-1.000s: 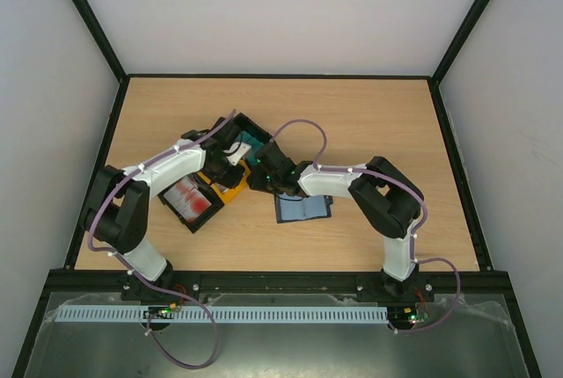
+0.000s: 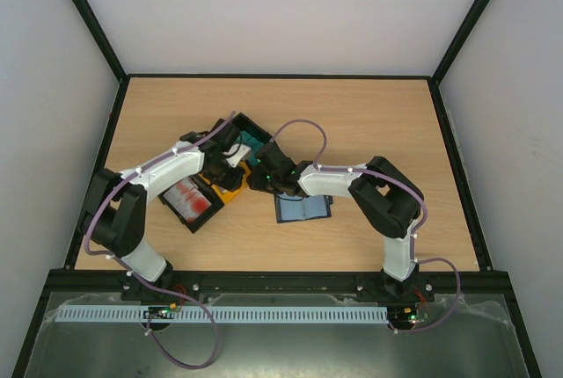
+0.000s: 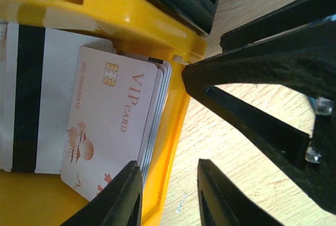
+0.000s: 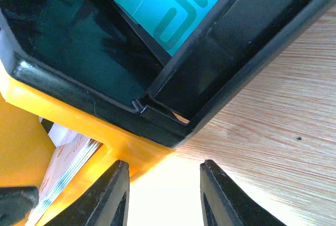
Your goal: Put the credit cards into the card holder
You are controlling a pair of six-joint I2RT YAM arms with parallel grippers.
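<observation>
A white VIP card (image 3: 113,105) lies on top of a small stack in the yellow tray (image 3: 176,147), beside another white card with a black stripe (image 3: 23,94). Over the tray's right wall is my left gripper, part open, its left fingertip close to the stack's edge; no card is seen gripped. My right gripper is open and empty at the tray's corner, and its dark fingers (image 3: 236,73) show in the left wrist view. The card holder (image 2: 303,209), blue-grey and spread open, lies on the table, partly under the right arm.
Black trays adjoin the yellow one: one with red-and-white cards (image 2: 187,199), the other with teal cards (image 4: 173,5). Both grippers are close together above the yellow tray. Bare table (image 2: 378,123) extends at the back and right.
The top view shows almost no movement. Both arms stay over the trays, and the card holder has not shifted.
</observation>
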